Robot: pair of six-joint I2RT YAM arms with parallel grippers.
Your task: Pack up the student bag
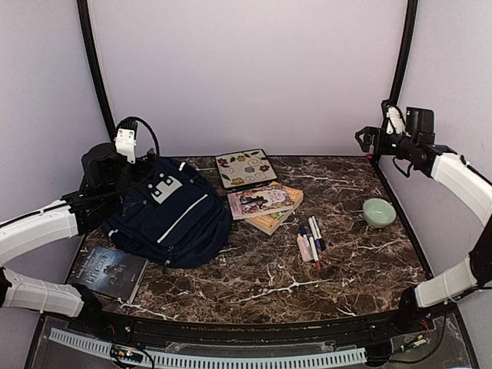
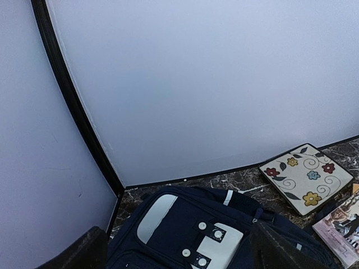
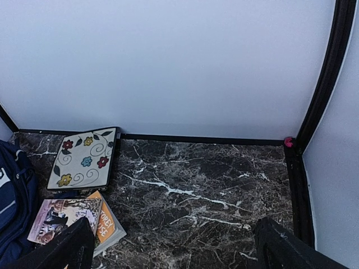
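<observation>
A navy backpack (image 1: 184,231) lies at the left of the table, also below my open left gripper in the left wrist view. A dark book (image 1: 108,269) lies at the front left. Centrally lie a floral-patterned square case (image 1: 244,167), a pink illustrated book (image 1: 257,201) on an orange book (image 1: 273,224), and several pens and markers (image 1: 312,242). My right gripper is raised at the right side, open and empty, apart from everything on the table.
A green bowl (image 1: 379,214) sits at the right. The marble table (image 1: 361,284) is clear at the front right and back right. Walls border the back and sides.
</observation>
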